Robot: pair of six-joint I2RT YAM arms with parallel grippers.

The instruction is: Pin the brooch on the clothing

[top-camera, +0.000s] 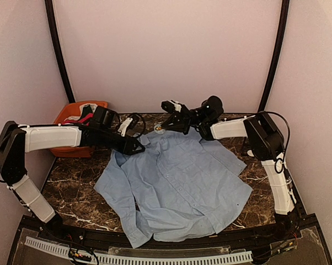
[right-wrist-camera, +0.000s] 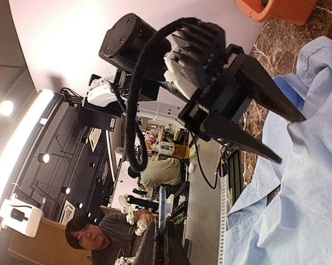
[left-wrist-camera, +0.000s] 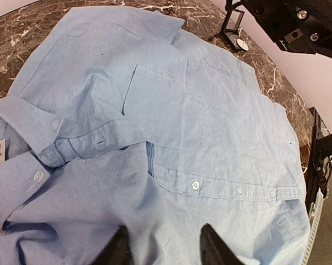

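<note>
A light blue button-up shirt [top-camera: 188,187] lies spread on the marble table, collar [left-wrist-camera: 28,176] toward the back. Over its upper left part my left gripper [top-camera: 137,147] points down, its fingers part open and blurred in its own wrist view, with bare fabric between them. My right gripper [top-camera: 167,125] hangs above the collar area, shut on a small round brooch [top-camera: 159,128] with a gold-coloured centre; in the right wrist view the brooch shows edge-on as a thin disc.
An orange bin [top-camera: 64,124] with cloth in it stands at the back left. Bare marble [top-camera: 72,193] lies left and right of the shirt. The walls of the booth bound the table.
</note>
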